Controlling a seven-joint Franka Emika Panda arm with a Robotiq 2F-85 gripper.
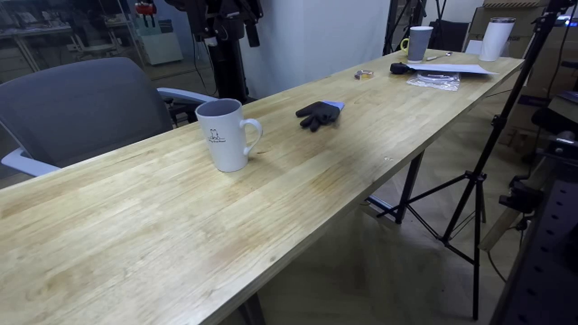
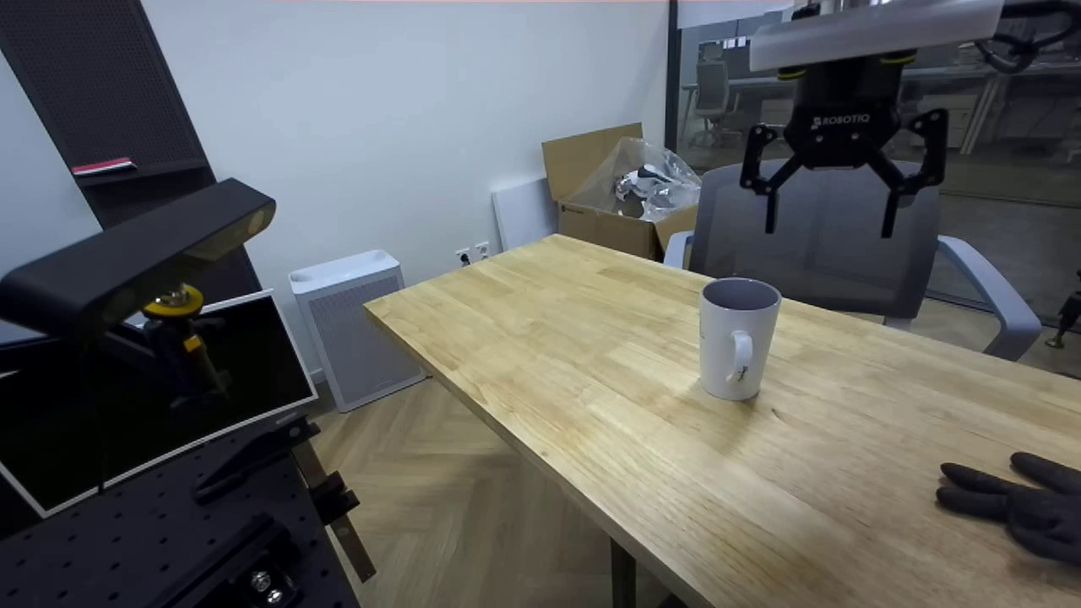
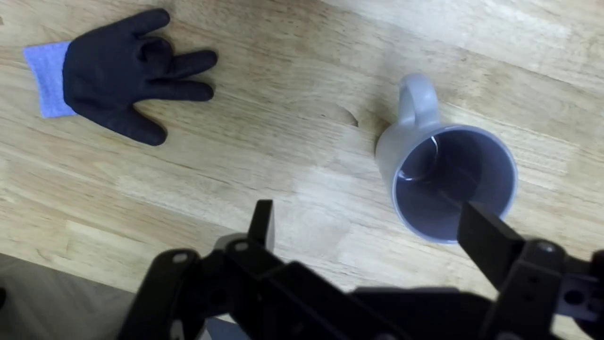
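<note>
A white mug with a grey inside stands upright on the wooden table, and a small dark drawing marks its side. Its handle points toward the side where a black glove with a blue cuff lies flat. In exterior view 2 my gripper hangs well above the table, beyond the mug. Its fingers are wide apart and the space between them is empty. From the wrist view, the right finger overlaps the near rim of the mug in the picture, while the glove lies at upper left.
Farther along the table are a roll of tape, a plastic bag under papers, a grey cup and a white tumbler. An office chair stands against the table's far edge. Bare tabletop surrounds the mug.
</note>
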